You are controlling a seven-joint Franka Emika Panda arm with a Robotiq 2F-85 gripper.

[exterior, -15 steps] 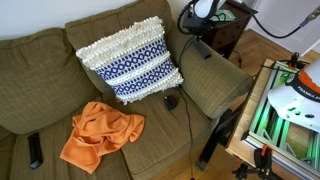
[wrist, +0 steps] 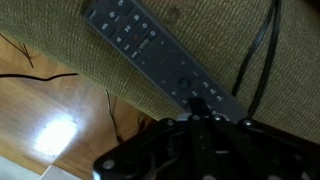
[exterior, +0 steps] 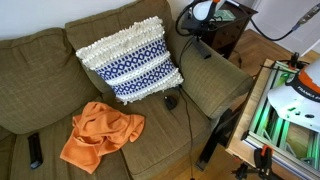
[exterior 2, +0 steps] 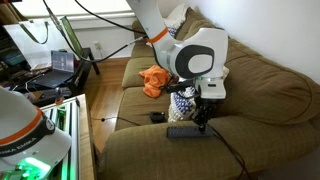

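Observation:
A long, flat dark-grey bar (wrist: 155,55) with pale lettering lies on the sofa's brown arm. It also appears in exterior view 2 as a dark slab (exterior 2: 190,131). Over its near end hangs my gripper, with the tips at or just above its surface; whether they touch it I cannot tell. The gripper (exterior 2: 205,124) looks shut, and nothing shows between its fingers. In exterior view 1 the gripper (exterior: 196,38) is small and dark at the top, close to the bar (exterior: 207,50).
A blue-and-white cushion (exterior: 138,65), an orange cloth (exterior: 100,133), a black object (exterior: 170,101) and a dark remote-like object (exterior: 35,150) rest on the sofa. Dark cables (wrist: 265,55) run beside the bar. A table (exterior: 250,130) stands at right.
The arm at the top of exterior view 1 has shifted slightly. The sofa and the things on it look unmoved.

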